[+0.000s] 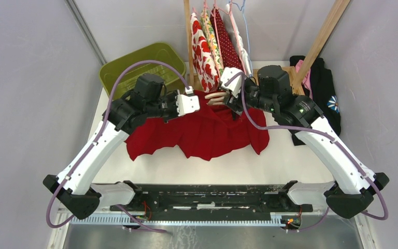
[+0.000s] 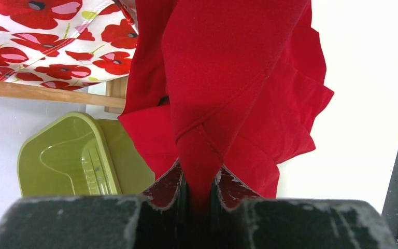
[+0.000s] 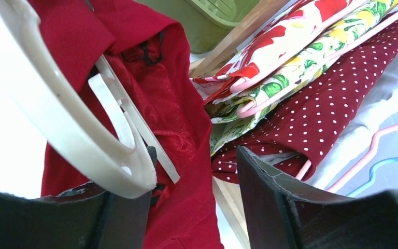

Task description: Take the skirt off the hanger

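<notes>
The red skirt [image 1: 202, 136] hangs spread over the white table between my two arms. In the left wrist view my left gripper is shut on a gathered fold of the skirt [image 2: 217, 78]. A pale hanger [image 1: 216, 98] shows beside my right hand in the top view. Up close, its broad white body [image 3: 77, 111] and thin clip bar cross the left of the right wrist view, the bar lying against the red fabric [image 3: 186, 135]. My right gripper is open; the hanger's end lies by its left finger, and whether they touch is unclear.
Behind the skirt, several patterned garments [image 1: 203, 52] hang on a wooden rack [image 1: 318, 44]. A green basket [image 1: 113, 72] stands at the back left, and dark clothing [image 1: 324, 85] lies at the right. The table's front strip [image 1: 160, 174] is clear.
</notes>
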